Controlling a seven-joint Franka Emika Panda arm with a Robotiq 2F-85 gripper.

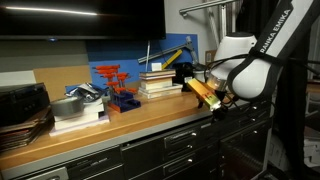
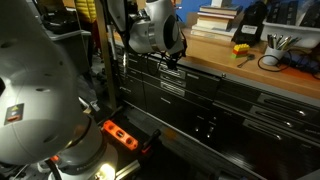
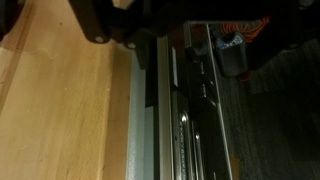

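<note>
In the wrist view my gripper is a dark, blurred shape along the top, its fingers apart and nothing seen between them. Below it run the wooden counter (image 3: 50,110), its metal front edge, and the drawer fronts with long handles (image 3: 185,140). The white arm (image 1: 240,68) reaches over the right part of the counter in exterior view 1. A yellow-orange patch (image 1: 202,93) shows beside the wrist; I cannot tell what it is. From the other side, the white arm (image 2: 163,28) stands above the dark drawers (image 2: 195,85).
Books (image 1: 158,82) are stacked at the back of the counter. Red items (image 1: 112,78), a roll of grey tape and a stack of papers (image 1: 80,120) stand farther left. A cup of tools (image 2: 272,55) and small coloured blocks (image 2: 240,48) sit on it too. The counter's front strip is clear.
</note>
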